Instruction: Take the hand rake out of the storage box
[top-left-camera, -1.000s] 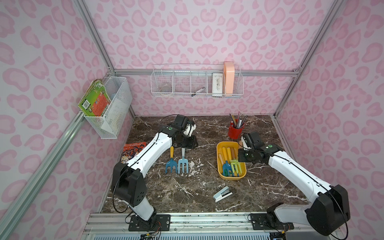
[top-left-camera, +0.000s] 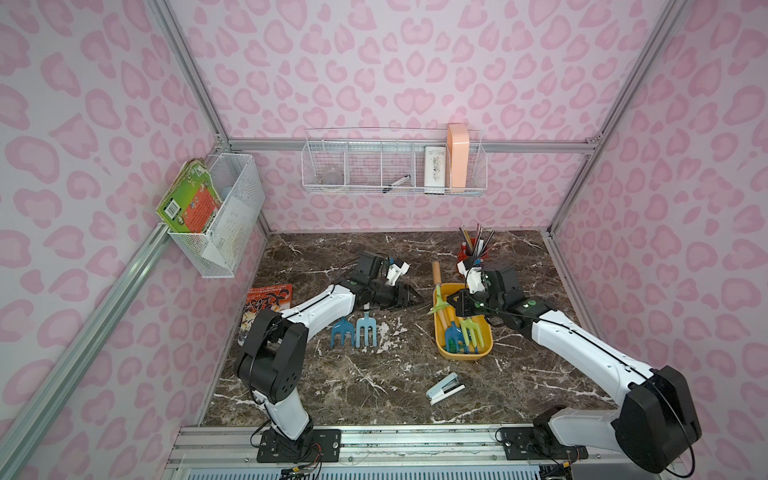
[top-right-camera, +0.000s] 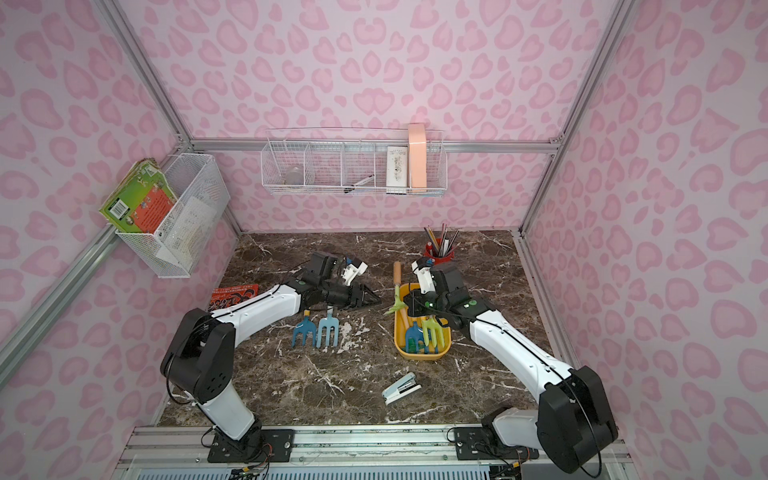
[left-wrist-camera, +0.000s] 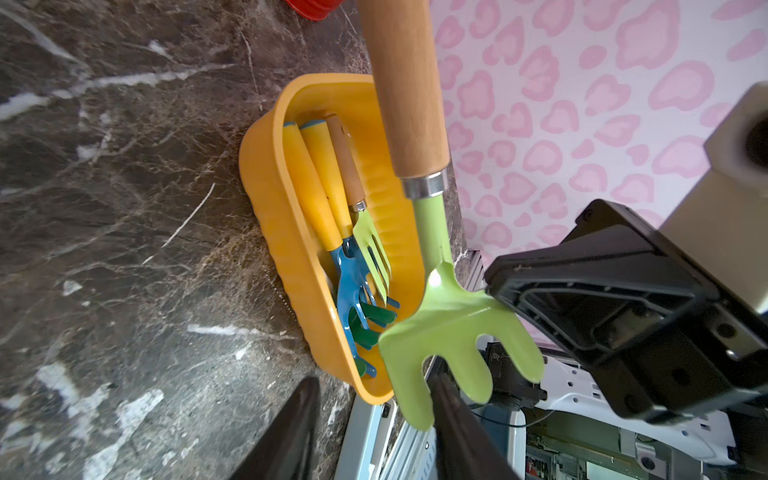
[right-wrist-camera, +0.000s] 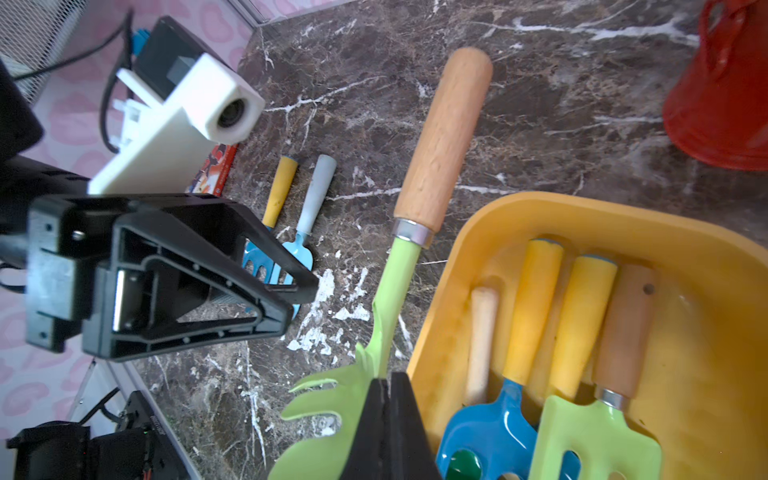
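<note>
A green hand rake with a wooden handle hangs raised over the left side of the yellow storage box, its head in my right gripper, which is shut on it. In the right wrist view the rake's handle points away from the fingertips, beyond the box rim. My left gripper stands open just left of the rake, its blurred fingers below the rake's tines in the left wrist view, not holding it. Other rakes and tools lie inside the box.
A red cup of pens stands behind the box. A blue and a pale fork lie on the left of the table, a stapler in front. Bare marble is at front left.
The green rake has risen out of the box's contents with my right gripper, moving left. My left gripper has moved right toward it.
</note>
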